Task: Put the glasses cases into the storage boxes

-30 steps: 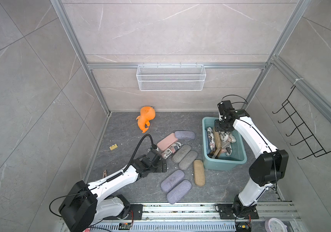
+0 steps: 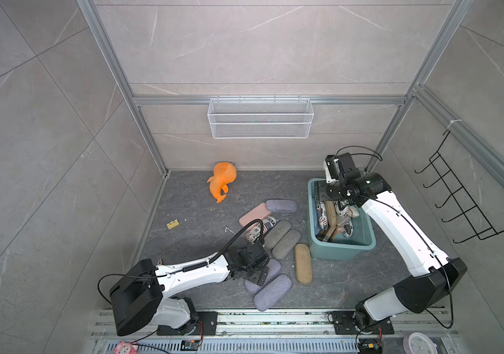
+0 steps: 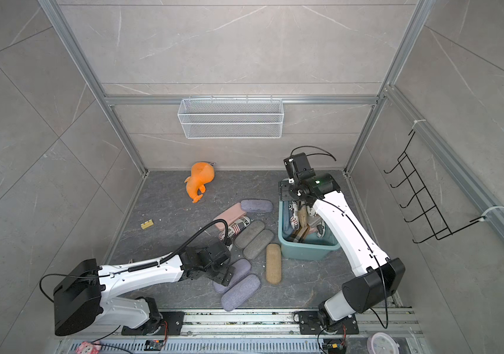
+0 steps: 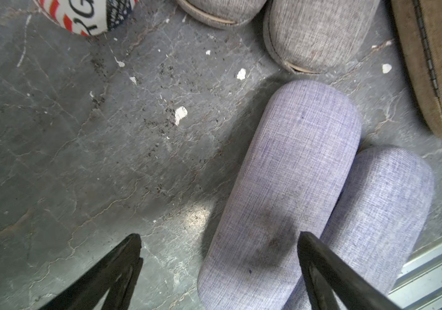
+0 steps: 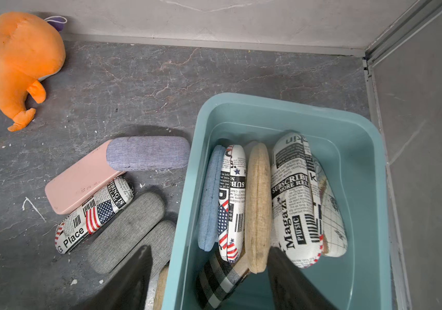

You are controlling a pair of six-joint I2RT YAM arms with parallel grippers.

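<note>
Two lavender glasses cases lie side by side near the front edge; the left wrist view shows the nearer lavender case (image 4: 288, 180) and its neighbour (image 4: 386, 206) just below. Over the first case hovers my left gripper, its fingers apart and nothing held. The teal storage box (image 5: 358, 155) stands on the right with several cases inside, among them a tan case (image 5: 258, 206) and a newsprint case (image 5: 293, 201). Above the box's left part is my right gripper, open and empty. On the floor lie two grey cases (image 2: 287, 243) and a tan case (image 2: 303, 263).
A pink case (image 5: 78, 183), another lavender case (image 5: 148, 152) and a newsprint case (image 5: 94, 214) lie left of the box. An orange plush toy (image 2: 222, 177) sits at the back left. Inside the box, free room shows along its right side.
My left arm has moved right and forward over the lavender cases. The right arm has shifted slightly left above the box. The cases look unmoved.
</note>
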